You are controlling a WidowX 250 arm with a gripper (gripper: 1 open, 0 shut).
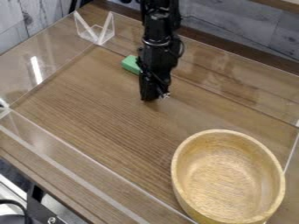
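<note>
The black arm hangs down over the back middle of the wooden table, its gripper (pixel 156 93) low at the tabletop, seemingly shut. A green block (pixel 135 63) lies just behind and left of the gripper, partly hidden by the arm. A small grey shape by the fingertips is too small to tell apart from the gripper.
A large beige bowl (pixel 228 206) sits at the front right of the wooden table. Clear plastic brackets stand at the left and back-left edges. Most of the table's left and middle is clear.
</note>
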